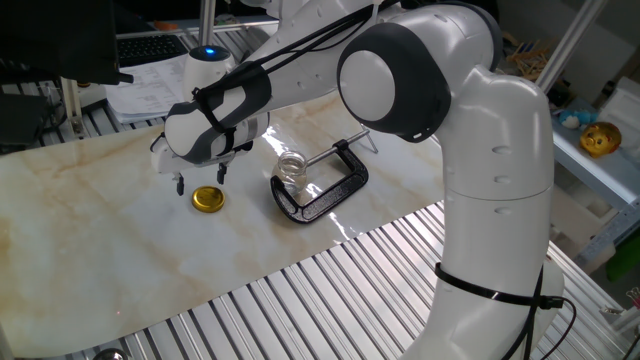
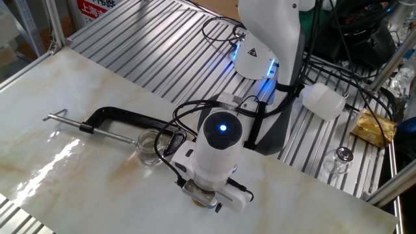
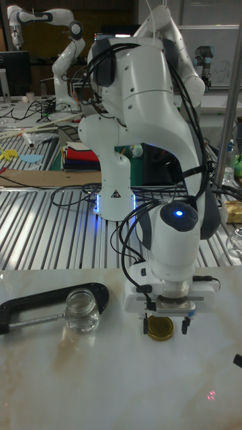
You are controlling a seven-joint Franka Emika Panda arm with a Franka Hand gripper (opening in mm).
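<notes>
A round gold lid (image 1: 208,199) lies flat on the marbled tabletop. My gripper (image 1: 201,183) hangs over it, open, its two dark fingers spread wide with nothing held between them. In the third exterior view the lid (image 3: 160,328) shows below and between the fingertips of the gripper (image 3: 166,328). From the second exterior view the arm's hand covers most of the lid (image 2: 199,203). A clear glass jar (image 3: 82,311) without a lid stands upright, held at the end of a black C-clamp (image 1: 329,202) that lies on the table.
The clamp's screw rod (image 2: 107,134) reaches out along the tabletop beside the jar. A ribbed metal bench (image 1: 330,305) borders the marbled sheet. On that bench sit a small jar with a dark cap (image 2: 342,158) and a gold packet (image 2: 373,127). Open tabletop surrounds the lid.
</notes>
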